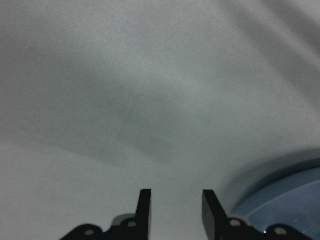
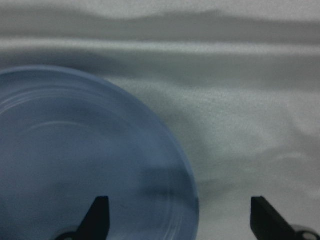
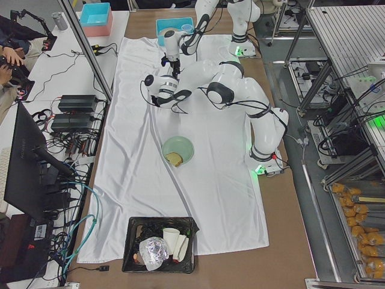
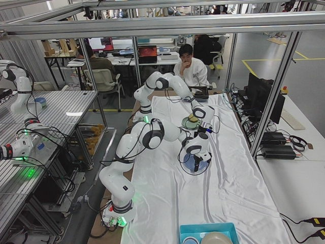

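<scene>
A blue plate (image 4: 189,163) lies on the white cloth beneath the two arms, mostly hidden in the camera left view. In the right wrist view its rim curves between my right gripper's (image 2: 180,212) two fingers, which stand open above it. In the left wrist view my left gripper is open over bare cloth, with the edge of the blue plate (image 1: 285,202) at the lower right. A green plate (image 3: 179,146) with a yellowish item (image 3: 174,159) on it sits farther along the cloth.
A black crate (image 3: 132,247) with cups and a foil-wrapped item stands at one end of the table; a turquoise bin (image 4: 185,229) with dishes is at the other. Monitors and cables line one side (image 3: 24,156). The cloth around the green plate is clear.
</scene>
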